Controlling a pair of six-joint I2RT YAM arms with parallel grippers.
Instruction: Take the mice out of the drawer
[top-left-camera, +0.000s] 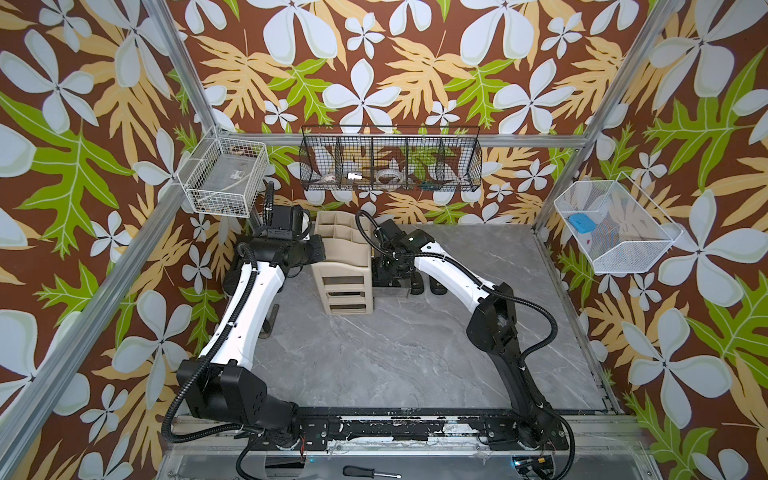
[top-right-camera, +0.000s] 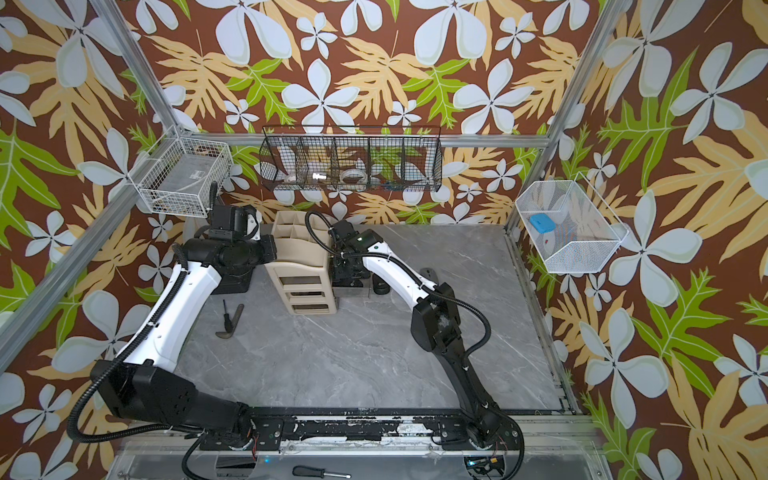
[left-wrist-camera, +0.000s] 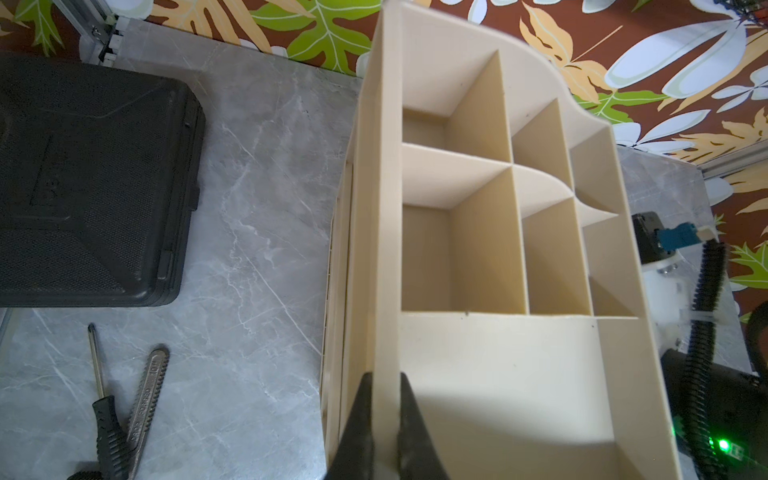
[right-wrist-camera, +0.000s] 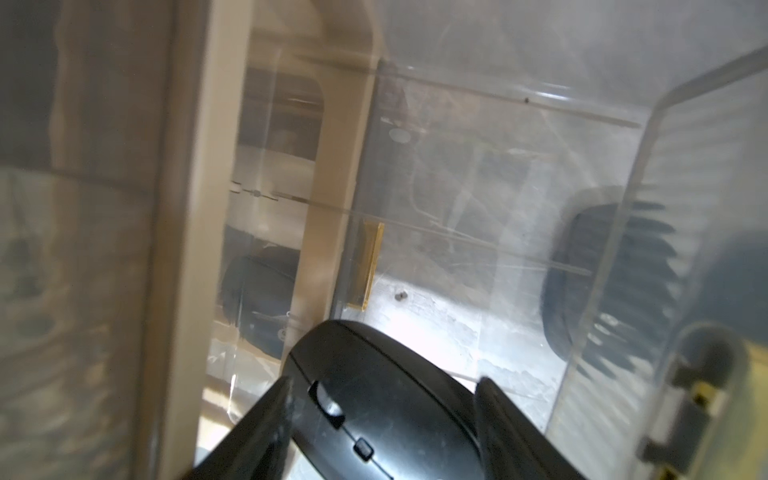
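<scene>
A black mouse (right-wrist-camera: 376, 392) lies in the clear drawer (right-wrist-camera: 448, 192) pulled from the beige organizer (top-left-camera: 344, 252). My right gripper is part open, with one finger on either side of that mouse; whether both touch it I cannot tell. On the table outside the drawer sit two more dark mice, a nearer one (top-left-camera: 417, 283) and a farther one (top-left-camera: 437, 285). At the organizer's left side, my left gripper is shut on its thin side wall (left-wrist-camera: 388, 240), which shows between the fingers.
Left of the organizer lie a black case (left-wrist-camera: 88, 184), a screwdriver (left-wrist-camera: 108, 424) and a hammer. Wire baskets hang at the back and sides, including a white one (top-left-camera: 616, 228) at right. The table's front and right are clear.
</scene>
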